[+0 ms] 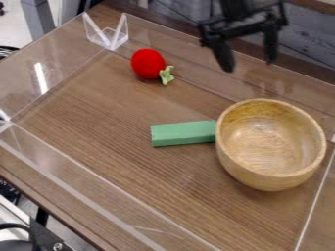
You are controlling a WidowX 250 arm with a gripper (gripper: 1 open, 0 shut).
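My gripper point(241, 47) hangs at the top of the camera view, open, its two dark fingers spread apart above the back of the table with nothing visible between them. Below and to the right sits a tan bowl point(269, 139), which looks empty. A green bar point(181, 133) lies just left of the bowl. A red tomato-like object point(148, 64) with a small green stem rests left of the gripper.
A clear wire or plastic holder point(108, 31) stands at the back left. The wooden table point(105, 176) has free room at the left and front. A dark cable shows at the lower left corner.
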